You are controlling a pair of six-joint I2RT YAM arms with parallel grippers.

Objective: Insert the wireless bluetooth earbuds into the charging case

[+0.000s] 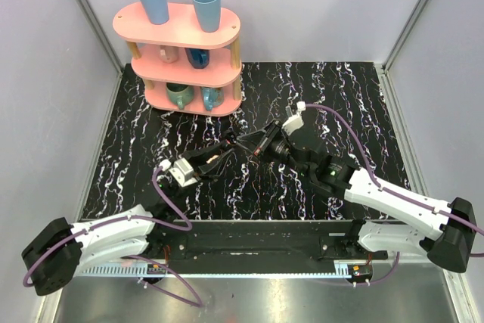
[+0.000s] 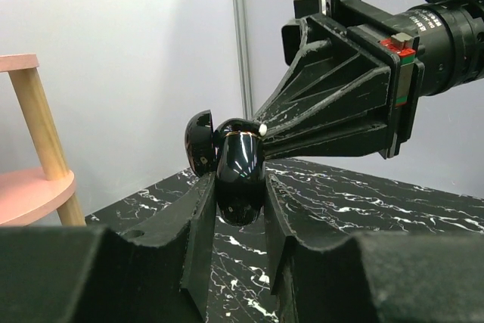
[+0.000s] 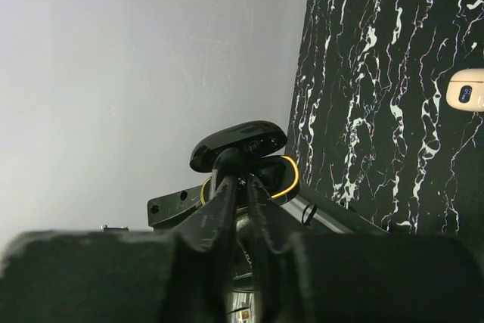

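The black earbud case is held upright by my left gripper, which is shut on it, above the middle of the table; in the right wrist view its lid (image 3: 238, 141) stands raised over a yellow-rimmed body (image 3: 286, 179). My right gripper (image 1: 242, 141) meets it from the right, its fingertips right at the case's open top. In the right wrist view something dark and small is between those blurred fingertips, probably an earbud; whether they grip it I cannot tell.
A pink three-tier shelf (image 1: 178, 26) with cups stands at the back left. A cream case (image 3: 466, 90) with a small display lies on the marble table (image 1: 333, 96). Walls bound the table at the back and sides.
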